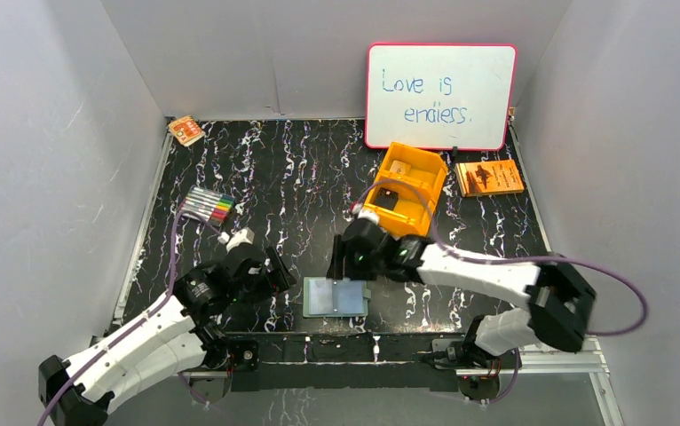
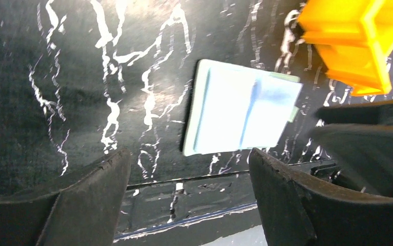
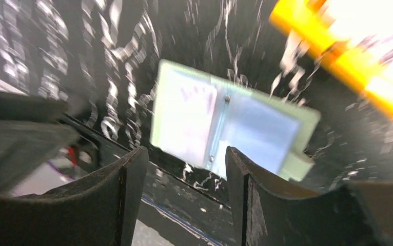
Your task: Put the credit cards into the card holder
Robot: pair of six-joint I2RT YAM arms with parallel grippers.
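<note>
The card holder point(image 1: 319, 297), pale green and opened flat with clear sleeves, lies on the dark table near its front edge, between my arms. In the right wrist view the holder point(image 3: 184, 115) shows two clear pages and a clasp tab on its right side. I cannot make out any credit card for certain. My right gripper hangs above the holder, open and empty. To the left of the holder my left gripper point(image 1: 281, 271) stands open, nothing between its fingers; the left wrist view shows the holder point(image 2: 222, 110) ahead of it.
A yellow compartment box point(image 1: 441, 173) with a few items inside stands behind the right gripper. Pens point(image 1: 208, 205) lie at the left, an orange packet point(image 1: 186, 130) at the back left, a book point(image 1: 491, 177) at the back right below a whiteboard point(image 1: 440, 75). The middle-left table has the pens on it.
</note>
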